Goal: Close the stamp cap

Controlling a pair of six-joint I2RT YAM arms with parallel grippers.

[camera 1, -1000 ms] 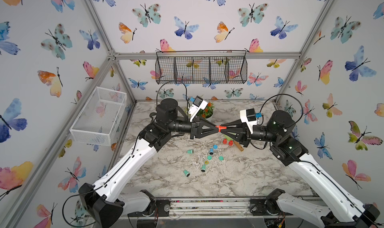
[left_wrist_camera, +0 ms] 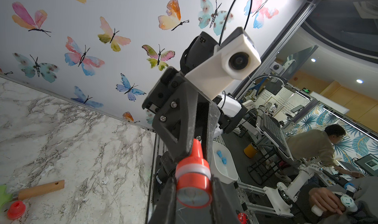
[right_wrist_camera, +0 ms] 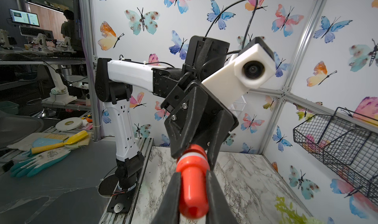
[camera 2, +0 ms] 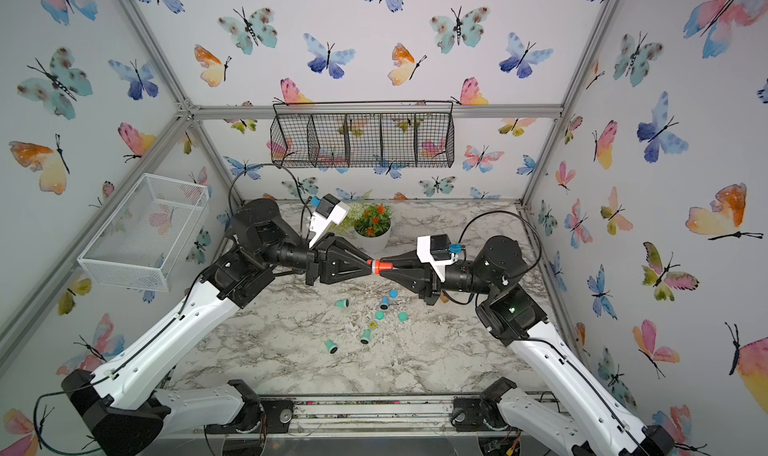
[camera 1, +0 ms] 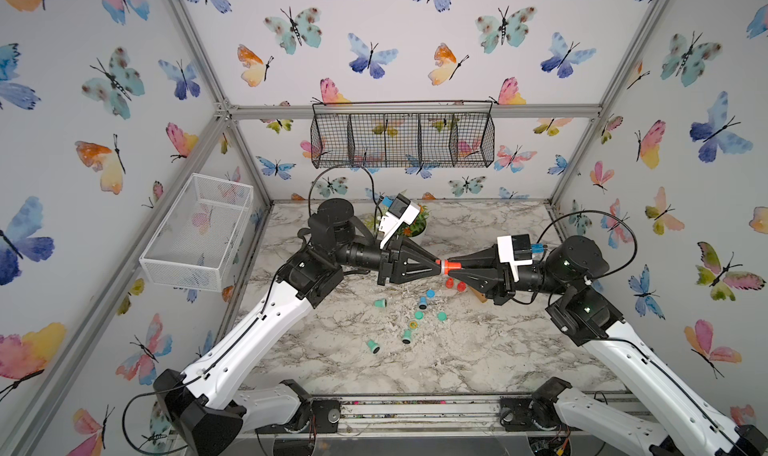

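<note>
A red stamp hangs above the table between my two grippers, its two red parts in line with a white band between them. My left gripper is shut on the cap (left_wrist_camera: 193,187), whose round end faces the left wrist camera. From the other side, my right gripper is shut on the stamp's tapered red handle (right_wrist_camera: 193,190). In the right wrist view the white band (right_wrist_camera: 191,157) shows between handle and cap. The parts meet there; how deep the cap sits cannot be told.
Below lie two red pieces (camera 1: 461,287), several green and blue stamp pieces (camera 1: 407,336) and a wooden-handled tool (left_wrist_camera: 41,189). A potted plant (camera 2: 373,220) stands behind the grippers. The front of the table is clear.
Both grippers have moved slightly right and toward the front of the table, the right arm more than the left. More of the white band shows between the red parts. Both stay shut.
</note>
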